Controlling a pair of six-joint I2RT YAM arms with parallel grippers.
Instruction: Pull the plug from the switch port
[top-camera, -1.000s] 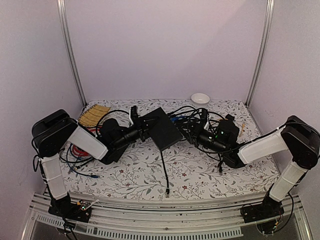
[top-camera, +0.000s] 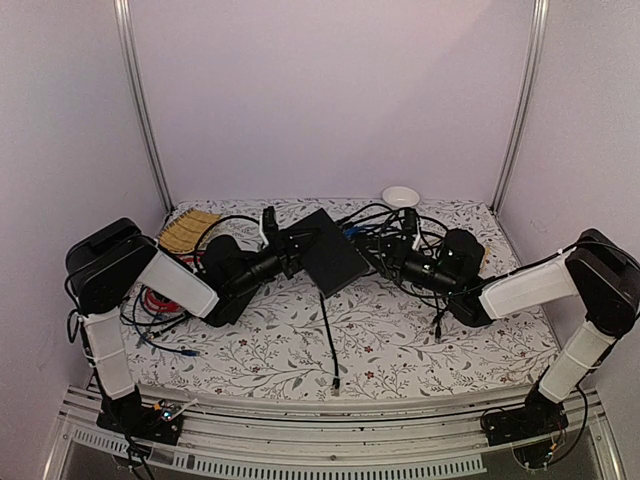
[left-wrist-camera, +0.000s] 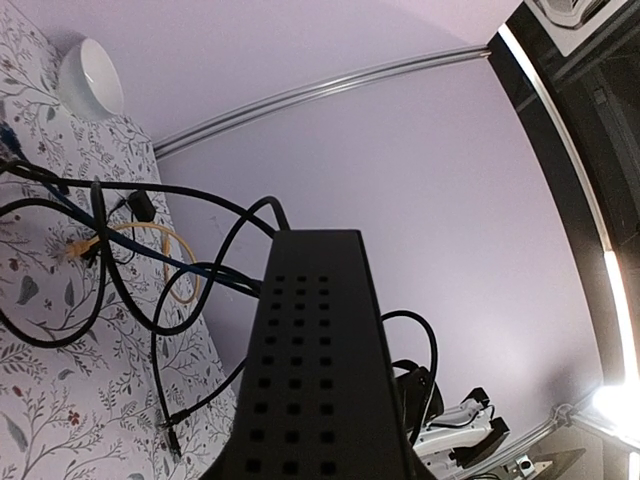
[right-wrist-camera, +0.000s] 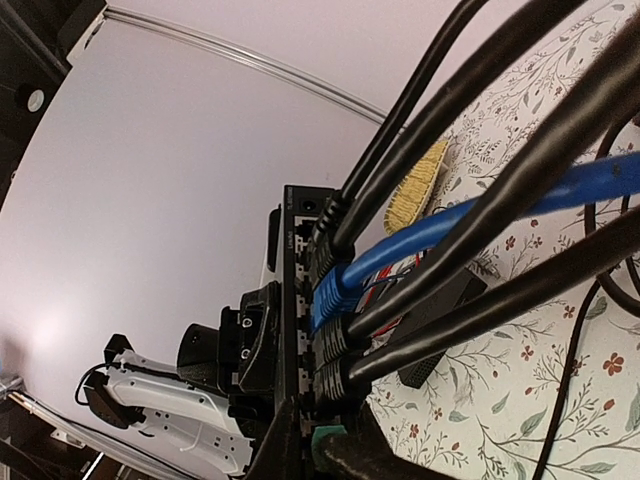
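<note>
A black network switch is held up near the middle, tilted, its vented end filling the lower middle of the left wrist view. My left gripper is shut on it. In the right wrist view its port row carries several black plugs and a blue plug with cables running off to the right. My right gripper is at the lower end of that row, shut on what looks like a plug; a small teal piece shows between its fingers, partly hidden.
A white bowl stands at the back right and a yellow woven mat at the back left. Loose cables lie on both sides. The front middle of the floral table is mostly clear, crossed by one black cable.
My right gripper and wrist have shifted slightly up in the top view, and the switch with my left gripper has risen slightly too.
</note>
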